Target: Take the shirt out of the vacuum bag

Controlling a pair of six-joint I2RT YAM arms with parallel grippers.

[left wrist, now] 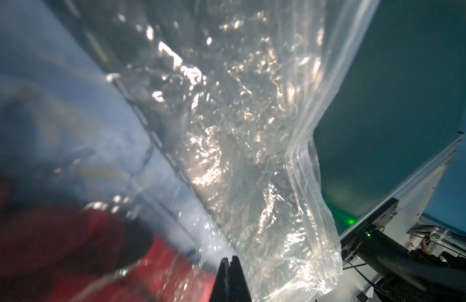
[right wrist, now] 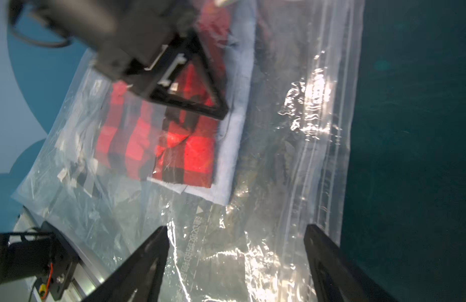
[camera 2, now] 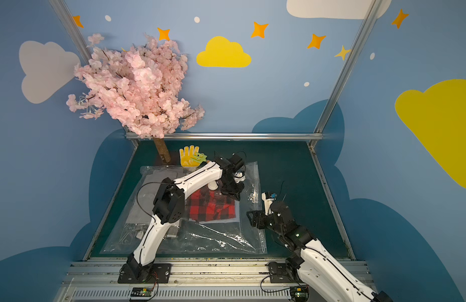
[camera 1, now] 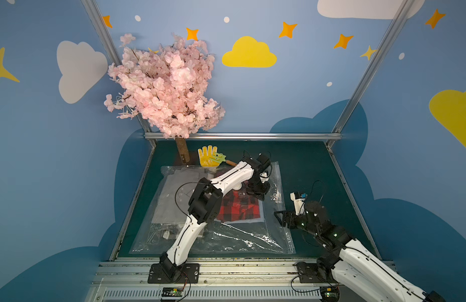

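A clear vacuum bag (camera 1: 243, 240) lies flat across the table, its ridged edge (right wrist: 313, 166) on the right side. Inside it shows the red and black checked shirt (right wrist: 187, 151), folded over a pale blue layer (left wrist: 102, 146); grey cloth (camera 1: 175, 193) fills the bag's left part. My left gripper is shut, its fingertips low over the plastic by the shirt's pale border; no plastic shows pinched between them. Over the bag's right edge, my right gripper stands open, its fingers wide apart with the bag below and nothing held.
A yellow hand-shaped item (camera 1: 207, 156) with a small green tool (camera 1: 219, 158) lies behind the bag. The pink blossom tree (camera 1: 177, 85) stands at the back left. Bare green table (camera 1: 313, 161) extends right of the bag.
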